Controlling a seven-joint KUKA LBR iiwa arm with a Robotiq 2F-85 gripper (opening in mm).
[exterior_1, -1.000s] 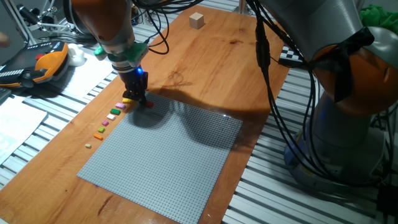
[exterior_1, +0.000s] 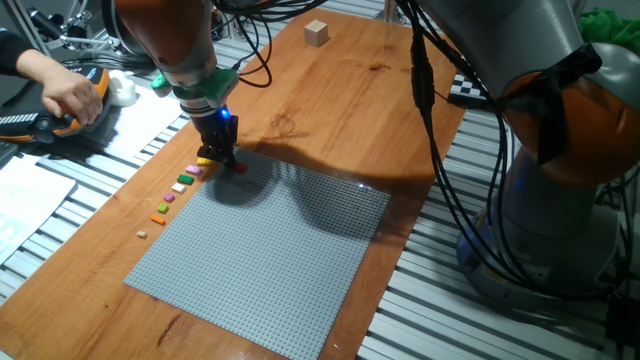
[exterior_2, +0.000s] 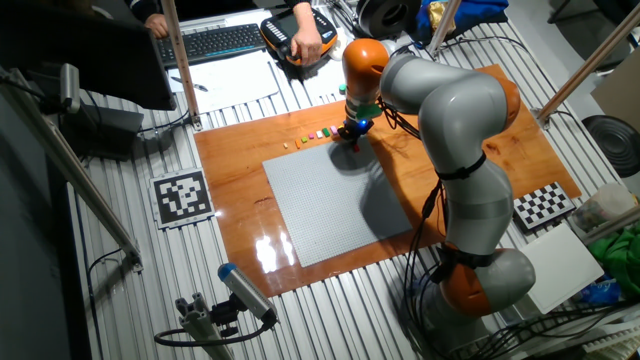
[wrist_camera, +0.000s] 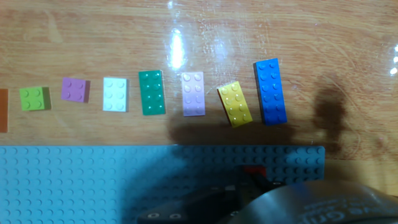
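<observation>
A red brick (exterior_1: 240, 168) is at the far corner of the grey studded baseplate (exterior_1: 270, 240). My gripper (exterior_1: 231, 161) points down right at that brick; whether its fingers hold the brick or only stand beside it does not show. In the wrist view a small part of the red brick (wrist_camera: 255, 170) shows past the dark gripper parts, over the plate's edge rows. Off the plate, a row of bricks lies on the wood: blue (wrist_camera: 270, 92), yellow (wrist_camera: 235, 104), lilac (wrist_camera: 193, 94), dark green (wrist_camera: 152, 92), white (wrist_camera: 115, 94), purple (wrist_camera: 75, 90), lime (wrist_camera: 34, 98) and orange (wrist_camera: 4, 111).
A tiny pale brick (exterior_1: 141, 234) ends the row. Far back on the table sits a wooden cube (exterior_1: 316, 33). A person's hand (exterior_2: 306, 45) rests on the orange-edged control pendant (exterior_2: 275, 40) beyond the table. Most of the baseplate is bare.
A person's hand has come in from the left and now rests on the pendant. The arm, gripper and bricks look unmoved.
</observation>
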